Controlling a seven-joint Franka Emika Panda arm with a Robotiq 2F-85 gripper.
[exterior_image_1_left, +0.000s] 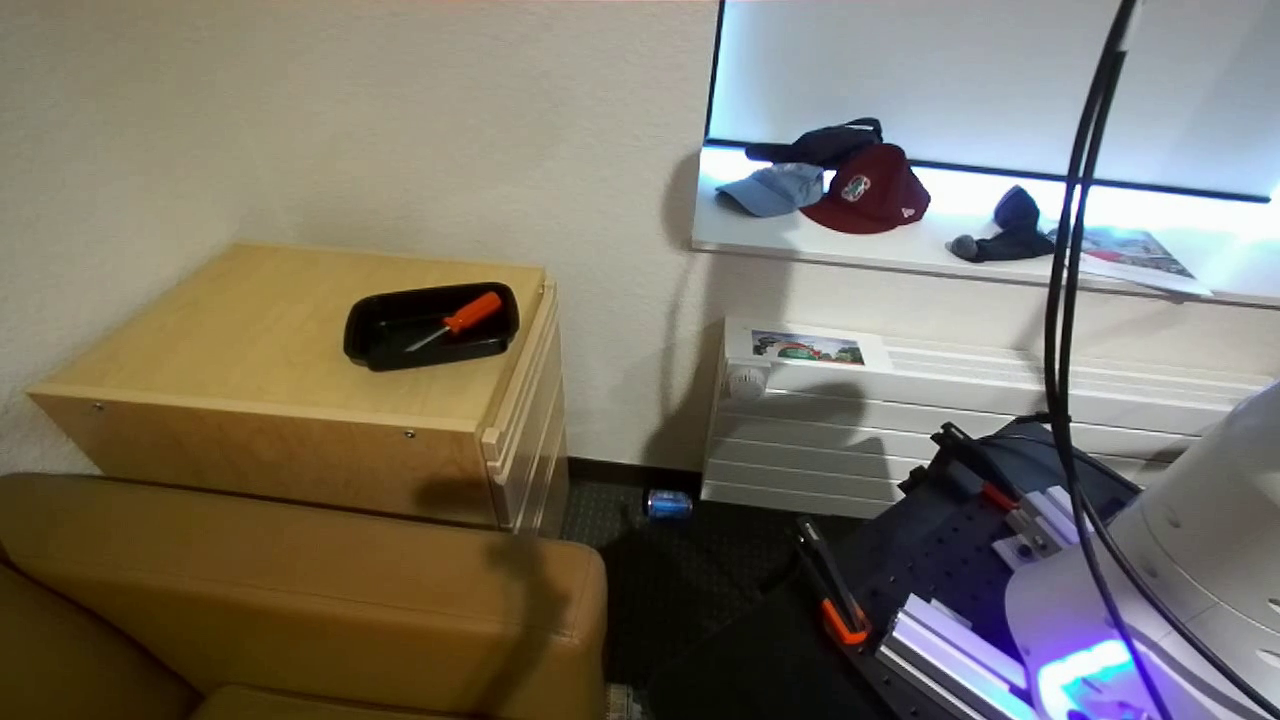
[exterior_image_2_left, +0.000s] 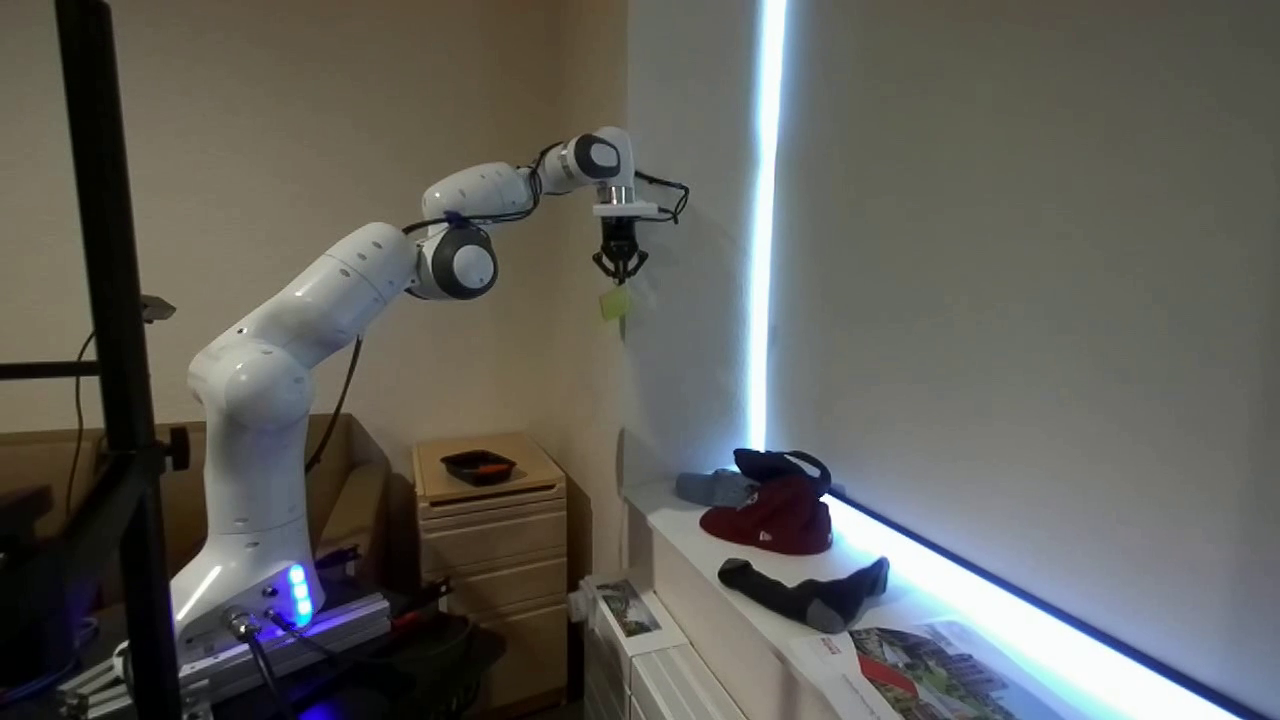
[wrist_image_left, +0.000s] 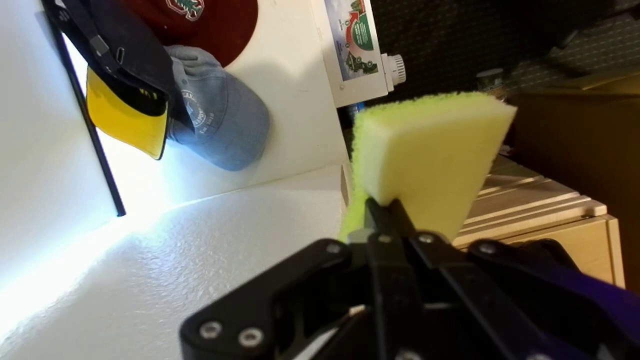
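A yellow sponge with a green scouring side (wrist_image_left: 441, 153) hangs beyond my fingertips in the wrist view. My gripper is shut, its fingers together on the sponge's near edge; the pinched part itself is hidden. In exterior view 2 the same sponge (exterior_image_2_left: 614, 302) dangles in the air just under the gripper (exterior_image_2_left: 620, 276), high above the cabinet and windowsill. Neither gripper nor sponge shows in exterior view 1.
On the wooden cabinet (exterior_image_1_left: 288, 324) a black tray (exterior_image_1_left: 372, 342) holds an orange-handled screwdriver (exterior_image_1_left: 474, 314). The windowsill (exterior_image_2_left: 684, 516) bears several caps, including a maroon cap (exterior_image_2_left: 774, 516), plus a dark sock (exterior_image_2_left: 810, 594) and papers. A blue can (exterior_image_1_left: 668, 504) lies on the floor.
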